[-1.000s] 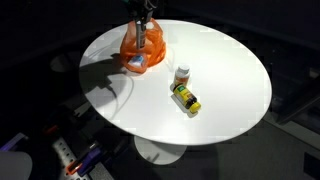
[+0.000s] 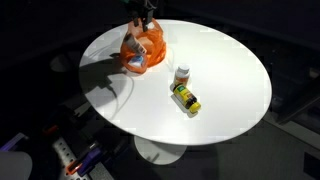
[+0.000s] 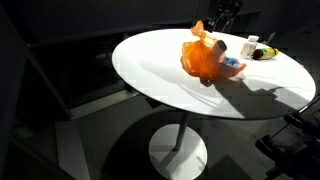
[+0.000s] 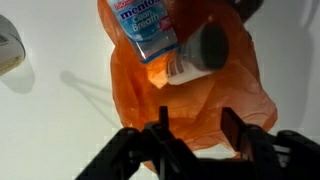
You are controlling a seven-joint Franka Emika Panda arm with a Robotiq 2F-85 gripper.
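An orange bag [image 2: 150,48] stands with its mouth open on the white round table. My gripper [image 2: 144,19] is over it, open; in the wrist view its dark fingers [image 4: 166,128] are apart with nothing between them. Ahead of the fingertips, a pale bottle with a dark round end [image 4: 207,48] lies tilted in the bag. Beside it in the bag is a blue and white Mentos container [image 4: 146,22]. The bag's far side and the arm's upper part are cut off or too dark to tell in exterior view 1.
A white-capped bottle [image 2: 182,74] stands upright on the table, with a yellow container [image 2: 185,98] lying near it. The white table [image 2: 230,70] is bare on its right side and at the front.
The long pale object that hung under my gripper over the bag now lies tilted in the bag in exterior view 1. The bottle and the yellow container on the table have not moved.
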